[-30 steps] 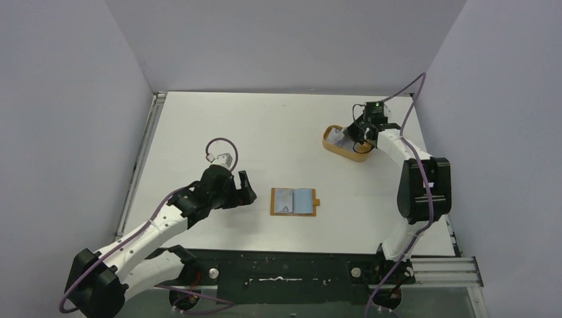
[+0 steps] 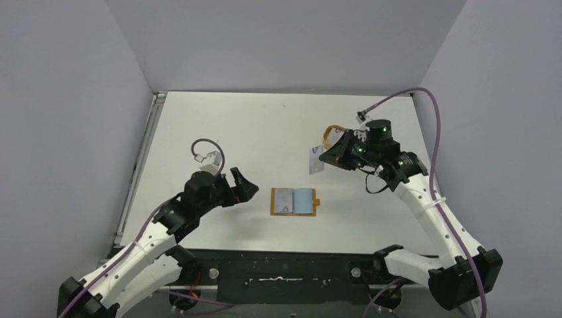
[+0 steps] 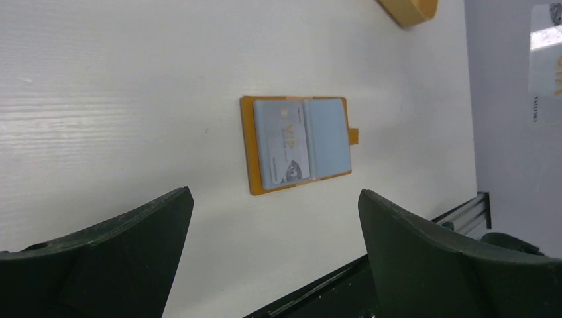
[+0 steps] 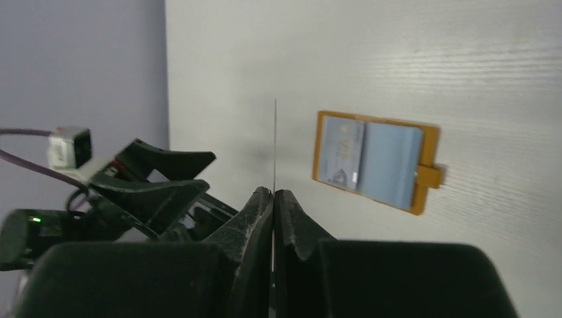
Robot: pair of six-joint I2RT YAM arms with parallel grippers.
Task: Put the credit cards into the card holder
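The card holder (image 2: 303, 201) (image 3: 329, 139) (image 4: 388, 162) lies open on the table, an orange-edged holder with light blue pockets; a VIP card (image 2: 283, 199) (image 3: 288, 142) (image 4: 339, 149) sits in its left pocket. Above and behind it, my right gripper (image 2: 321, 156) is shut on a card (image 2: 316, 159) (image 4: 275, 142), seen edge-on in the right wrist view and at the right edge of the left wrist view. My left gripper (image 2: 246, 179) stands open and empty, left of the holder.
An orange basket (image 2: 327, 130) (image 3: 411, 10) with cards is at the back right, partly hidden by the right arm. The table's left and back areas are otherwise clear. Walls border the sides and back.
My right gripper has risen out of the basket with a card and moved left and forward toward the holder. The left arm has shifted slightly.
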